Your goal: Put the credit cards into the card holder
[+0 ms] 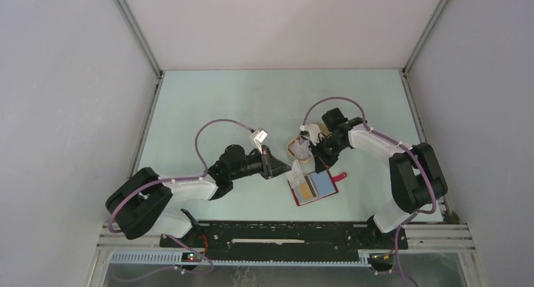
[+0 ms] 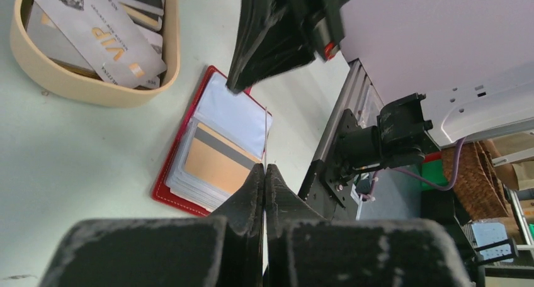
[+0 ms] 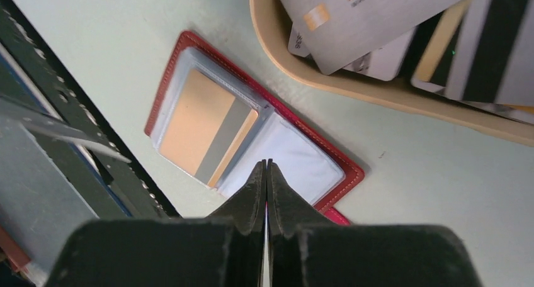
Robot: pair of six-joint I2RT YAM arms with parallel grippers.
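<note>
The red card holder (image 1: 298,199) lies open on the table. In the right wrist view it shows a tan card (image 3: 195,114) with a dark stripe on one side and a pale sleeve (image 3: 286,158) on the other. A thin card (image 2: 266,133), seen edge-on in the left wrist view, rises from the tips of my left gripper, which is shut on it; from above this white card (image 1: 295,173) hangs at the holder's upper left edge. My right gripper is shut over the pale sleeve side, nothing visible between its fingers.
An oval tan basket (image 2: 94,93) filled with loose cards (image 2: 104,38) stands just behind the holder. The holder's red strap (image 1: 340,177) sticks out to the right. Both grippers are close together; the table's left part is clear.
</note>
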